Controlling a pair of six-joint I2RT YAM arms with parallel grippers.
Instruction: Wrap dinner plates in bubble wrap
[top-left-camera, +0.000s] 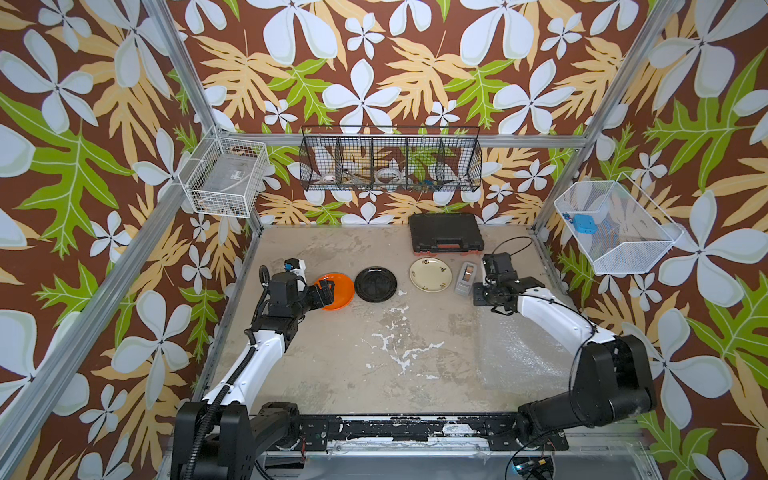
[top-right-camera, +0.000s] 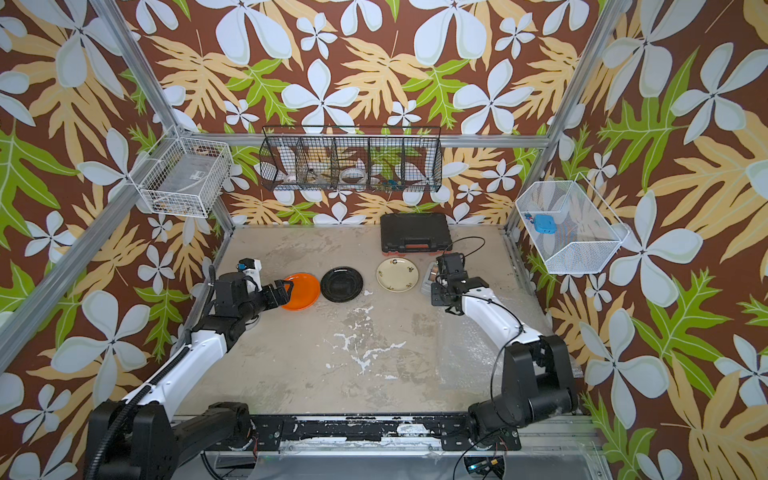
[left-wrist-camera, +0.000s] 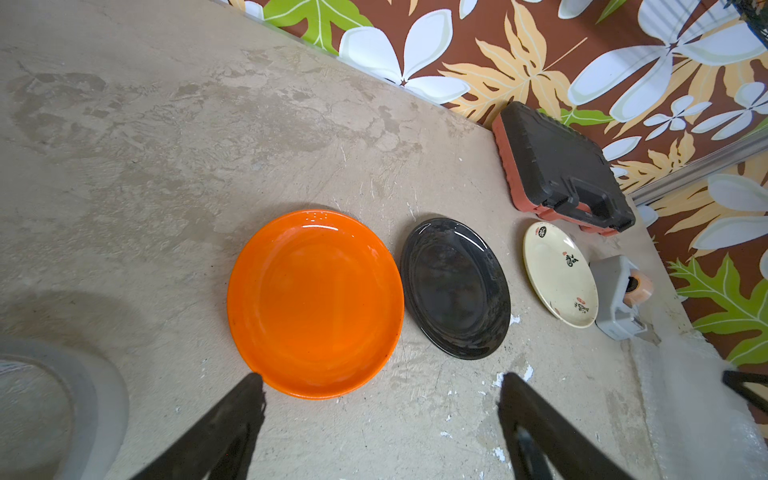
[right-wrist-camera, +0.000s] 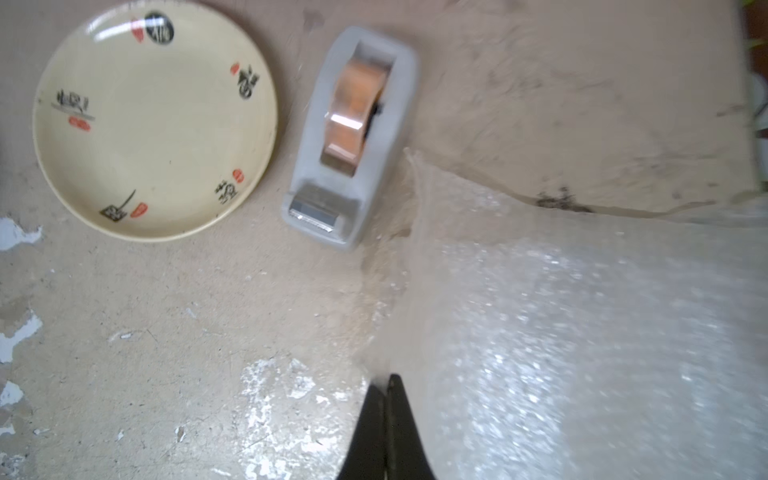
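Note:
Three plates lie in a row: orange (left-wrist-camera: 316, 308), black (left-wrist-camera: 456, 288) and cream with small printed motifs (right-wrist-camera: 156, 120). My left gripper is open above the near side of the orange plate, its fingers (left-wrist-camera: 240, 408) wide apart with nothing between them. Over on the right, clear bubble wrap (right-wrist-camera: 560, 344) spreads across the table. The fingertips of my right gripper are shut on its left edge, which rises toward them. Part of the wrap is hidden under the right arm in both top views.
A grey tape dispenser (right-wrist-camera: 352, 136) stands between the cream plate and the wrap. Behind them sits a black case (top-left-camera: 445, 232). The table's front middle (top-left-camera: 352, 360) is free, marked only by white patches. Wire baskets (top-left-camera: 390, 164) hang above the table's back edge.

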